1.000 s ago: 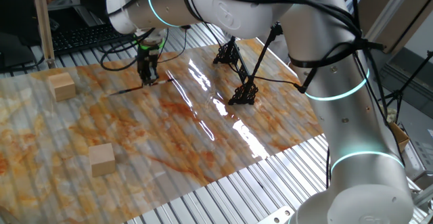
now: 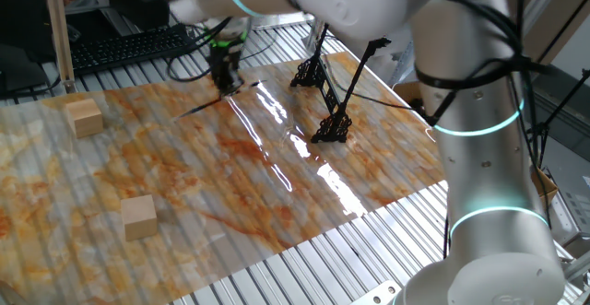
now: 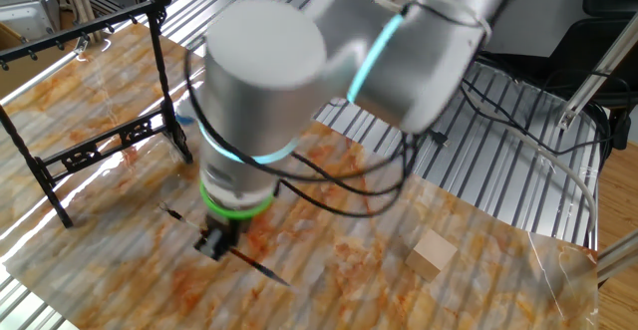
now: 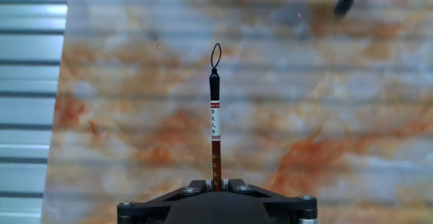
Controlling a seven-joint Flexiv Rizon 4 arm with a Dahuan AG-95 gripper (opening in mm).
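A brush (image 4: 216, 119) with a dark brown handle, a white label and a black hanging loop is pinched across its shaft by my gripper. The wrist view shows the loop end; the rest is hidden beneath the gripper body. In the second exterior view the brush (image 3: 261, 268) slants out on both sides of the gripper (image 3: 214, 244), above the marbled sheet. From the first exterior view, the gripper (image 2: 228, 90) hangs over the far part of the sheet, left of a black rack (image 2: 331, 102), with the brush (image 2: 198, 109) level below it.
Two wooden blocks (image 2: 84, 118) rest on the marbled sheet (image 2: 212, 250) to the left. A keyboard (image 2: 129, 49) lies behind the sheet. The sheet's front middle is clear, and cables loop around the arm.
The gripper has lifted and shifted right toward the black rack, carrying the brush with it. The rack and both blocks have stayed in place.
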